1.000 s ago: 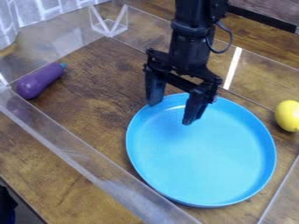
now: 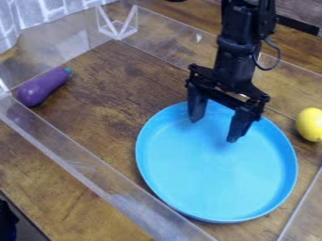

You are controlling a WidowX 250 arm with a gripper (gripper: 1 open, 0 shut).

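Note:
My black gripper (image 2: 217,114) hangs over the back part of a large light-blue plate (image 2: 217,175) at centre right, its two dark fingers spread apart with nothing visible between them. A purple eggplant (image 2: 44,87) lies at the far left. A yellow object (image 2: 308,125), rounded like a lemon or pear, sits right of the plate, partly cut off by the frame's edge.
A wooden table surface (image 2: 101,122) stretches left of the plate and is mostly clear. Clear plastic walls run along the lower left and right, and a small white wire-like piece (image 2: 117,24) stands at the back left.
My gripper has moved to the right over the plate, by a modest amount, since about a second ago. The plate, eggplant and yellow object have stayed in place.

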